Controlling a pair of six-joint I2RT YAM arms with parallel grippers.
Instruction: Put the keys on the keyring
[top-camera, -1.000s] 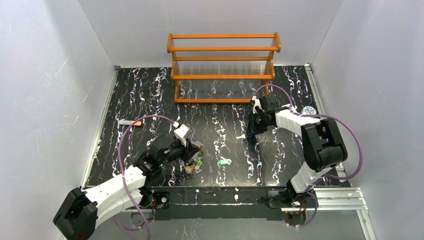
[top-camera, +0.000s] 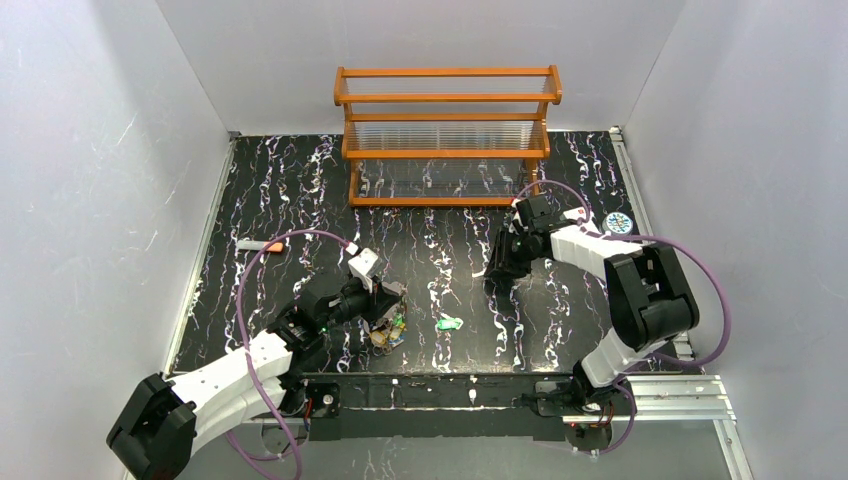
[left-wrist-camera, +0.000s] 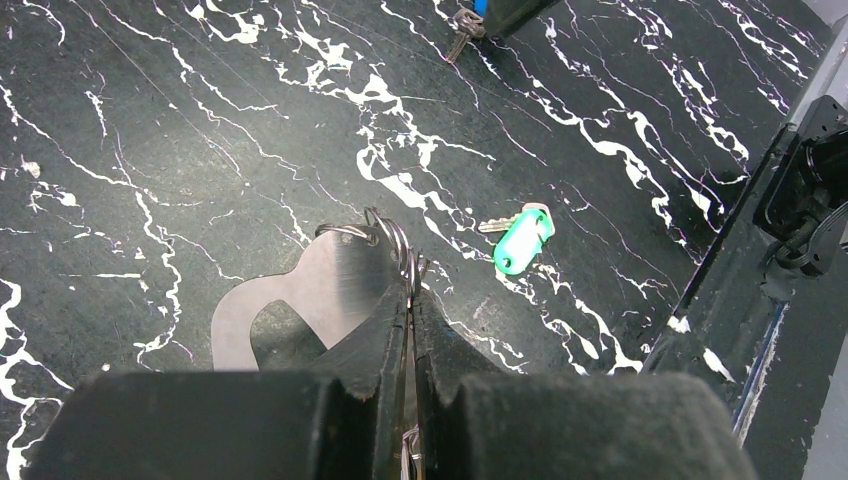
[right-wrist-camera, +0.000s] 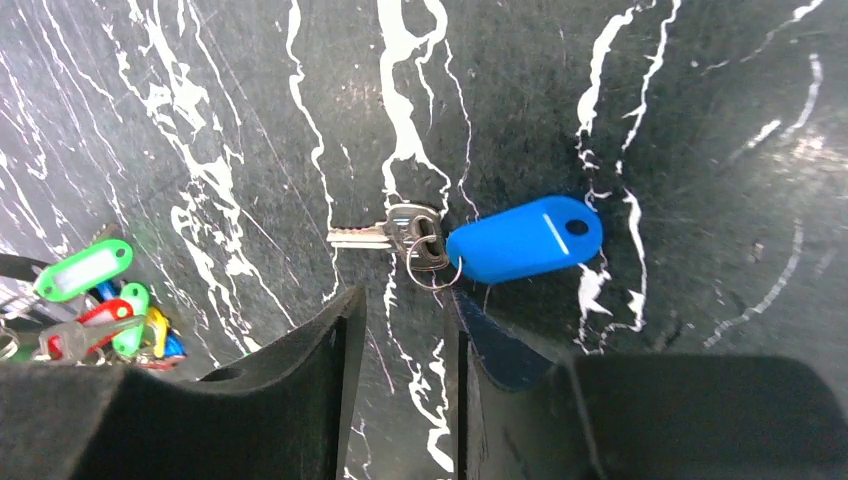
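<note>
In the left wrist view, my left gripper is shut on the keyring, with thin wire rings (left-wrist-camera: 393, 240) between its fingers. A flat grey metal plate (left-wrist-camera: 350, 275) sits against those rings. A bunch of colourful tagged keys (right-wrist-camera: 115, 310) shows at the left of the right wrist view. My right gripper stands open above the table beside a silver key (right-wrist-camera: 405, 235) with a blue tag (right-wrist-camera: 525, 240); the small ring joining them is close to its fingertips. A key with a green tag (left-wrist-camera: 523, 240) lies flat on the table, between the two arms.
An orange-framed rack (top-camera: 445, 200) stands at the back. To the left lies an orange and grey object (top-camera: 262, 246), and a round white disc (top-camera: 618, 223) is at the far right. Bare table surrounds the green tag.
My right gripper has shifted slightly toward the table's front and now covers the blue tag in the top view. My left arm and the green-tagged key have stayed in place.
</note>
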